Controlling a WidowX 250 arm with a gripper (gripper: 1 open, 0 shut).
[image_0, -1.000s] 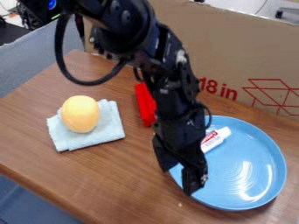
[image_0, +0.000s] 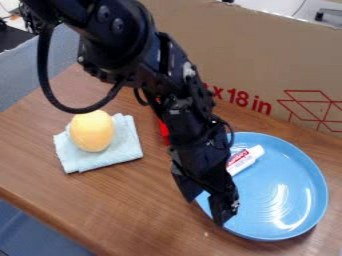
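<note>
The black gripper (image_0: 203, 200) is low over the left side of a blue plate (image_0: 281, 205); whether its fingers hold anything is hidden. A white tube with a red label (image_0: 246, 157) lies on the plate, partly behind the gripper. A yellow, rounded object (image_0: 91, 128) rests on a folded pale blue cloth (image_0: 107, 154) to the left. A red object (image_0: 163, 130) is mostly hidden behind the arm.
The wooden table (image_0: 120, 205) is clear at the front left. A large cardboard box (image_0: 261, 65) stands along the back. A blue-grey surface lies beyond the table's left edge.
The arm is now a little farther left. The objects on the table look unmoved.
</note>
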